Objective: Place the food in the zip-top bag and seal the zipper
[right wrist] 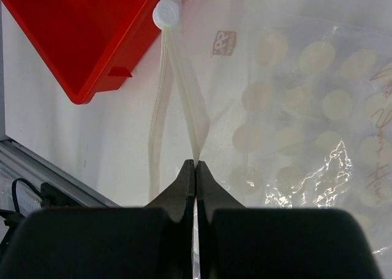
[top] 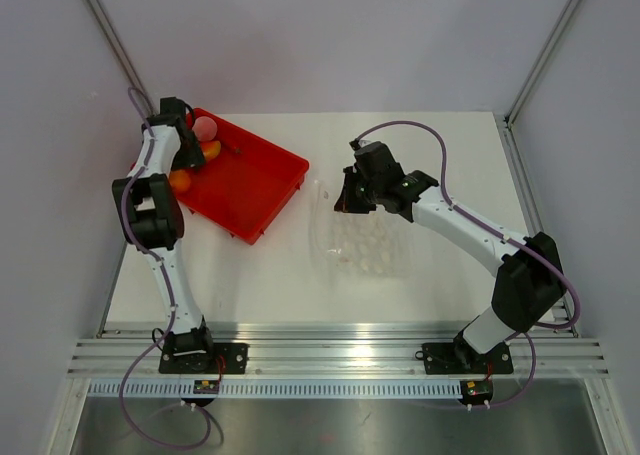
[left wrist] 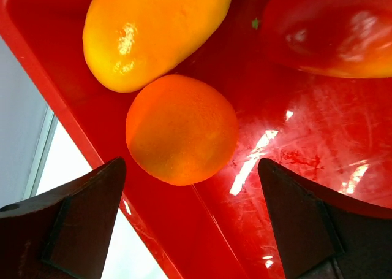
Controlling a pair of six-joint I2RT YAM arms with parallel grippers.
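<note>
My left gripper is open over an orange fruit (left wrist: 181,129) in the red bin (top: 245,190). A yellow-orange mango (left wrist: 153,27) lies beside the orange, and a red-and-orange fruit (left wrist: 324,30) is to its right. A pink fruit (top: 205,128) shows in the top view. The clear zip bag (right wrist: 306,126) lies flat on the white table. My right gripper is shut at the bag's zipper edge (right wrist: 187,89); whether bag film is between its fingertips is hard to tell.
The bin takes up the table's left side, with its corner near the bag. The table (top: 450,145) is clear behind the bag and in front of the bin. Metal rails run along the front and sides.
</note>
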